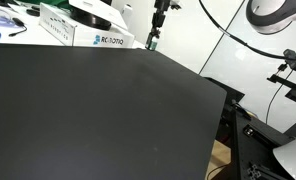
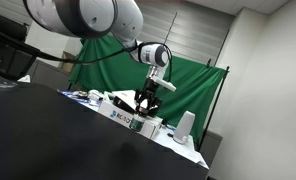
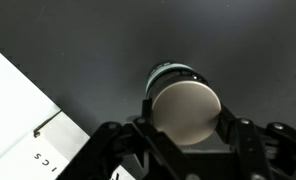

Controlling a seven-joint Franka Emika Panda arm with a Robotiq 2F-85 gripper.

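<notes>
A small jar with a round tan lid [image 3: 185, 112] and a greenish-white body [image 3: 170, 72] sits between the fingers of my gripper, which is shut on it. In exterior view 1, the gripper [image 1: 156, 32] is at the far edge of the dark table, with the jar [image 1: 153, 44] below it. The jar [image 2: 138, 123] also shows low beside the white box in exterior view 2. Whether its base touches the table cannot be told.
A white Robotiq box [image 1: 110, 40] stands close to the jar, at the table's far side. The dark tabletop [image 1: 98, 110] is bare across its middle and front. Cables [image 1: 0, 22] lie at the far left.
</notes>
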